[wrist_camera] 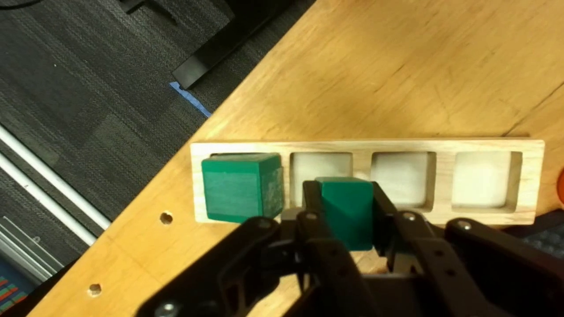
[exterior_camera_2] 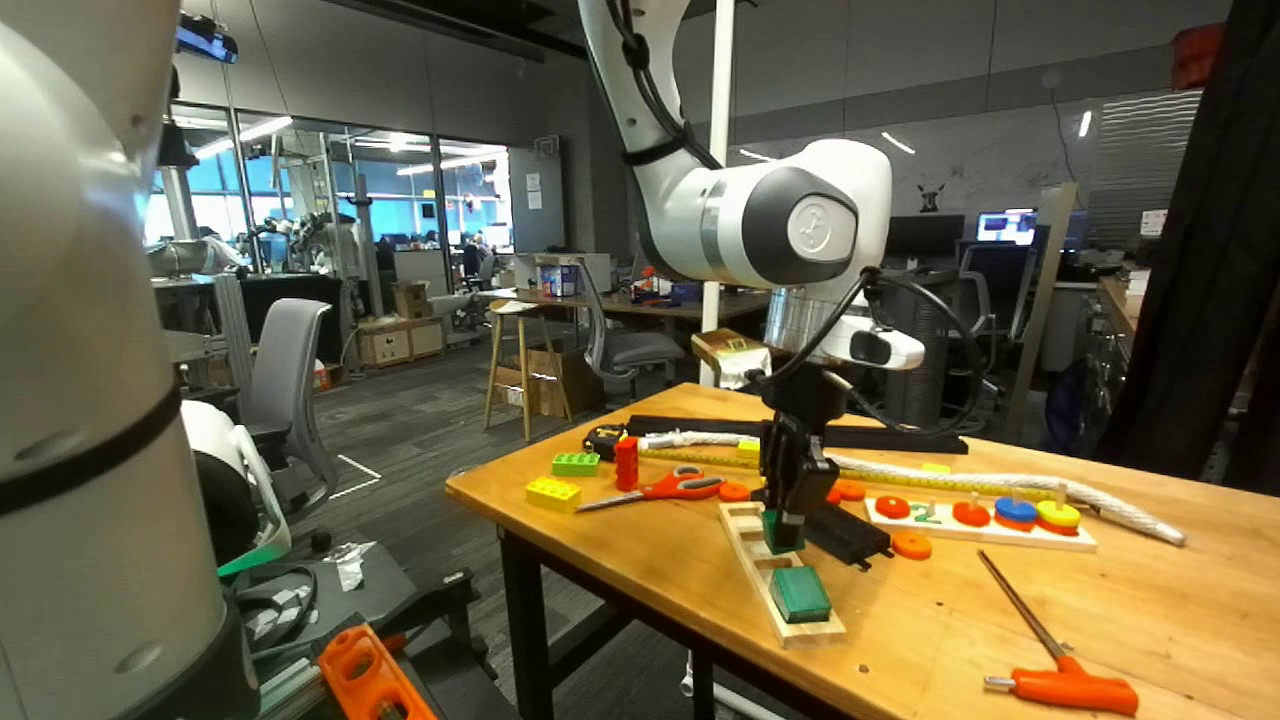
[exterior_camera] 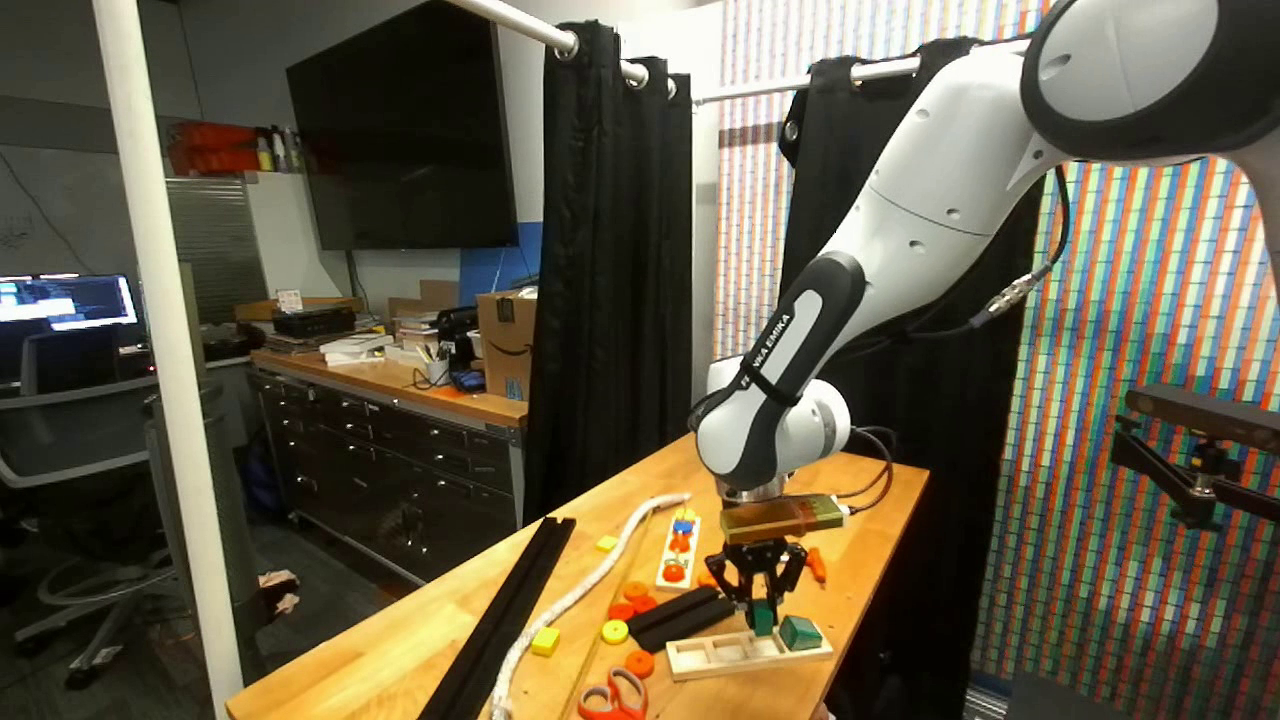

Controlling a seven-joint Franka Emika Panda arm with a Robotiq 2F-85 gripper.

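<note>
A green block (wrist_camera: pixel 346 214) is pinched between the fingers of my gripper (exterior_camera: pixel 764 610), which is shut on it. In the wrist view the held block overlaps the near edge of the wooden tray (wrist_camera: pixel 365 146), in front of the second and third compartments from the left. Its height above the tray is hard to judge. Another green block (wrist_camera: pixel 232 187) sits tilted in the tray's end compartment, the one at left in the wrist view. The three other compartments show bare floor where visible. In exterior view 2, the tilted block (exterior_camera_2: pixel 800 594) lies on the tray's near end.
Black strips (exterior_camera: pixel 681 617) lie beside the tray. Scissors (exterior_camera_2: pixel 684 482), orange rings (exterior_camera_2: pixel 912 546) and a pegged board (exterior_camera_2: pixel 978 528) are farther along. An orange-handled tool (exterior_camera_2: pixel 1068 686) rests on the table. The table edge is close to the tray's filled end.
</note>
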